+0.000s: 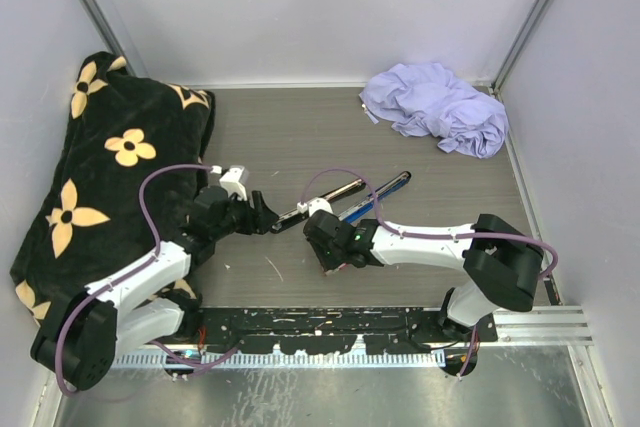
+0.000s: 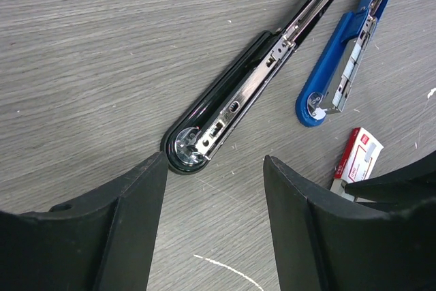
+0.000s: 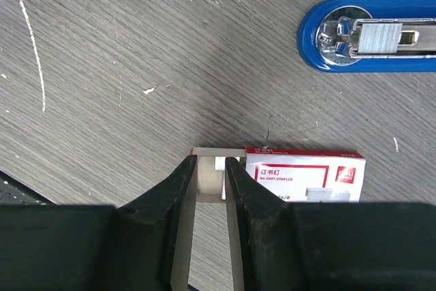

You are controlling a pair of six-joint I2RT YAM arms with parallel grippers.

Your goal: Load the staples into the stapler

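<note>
A black stapler (image 2: 238,93) and a blue stapler (image 2: 320,86) lie opened out on the table, a strip of staples showing in the blue one. My left gripper stands open near the black stapler's round end, nothing between its fingers. My right gripper is low over the staple box (image 3: 300,175), its narrowly parted fingertips at the box's open tan tray (image 3: 206,176), where something white shows. Whether it holds anything is unclear.
A black flowered cushion (image 1: 120,147) fills the left side. A crumpled lavender cloth (image 1: 430,107) lies at the back right. The back middle of the table (image 1: 280,132) is clear.
</note>
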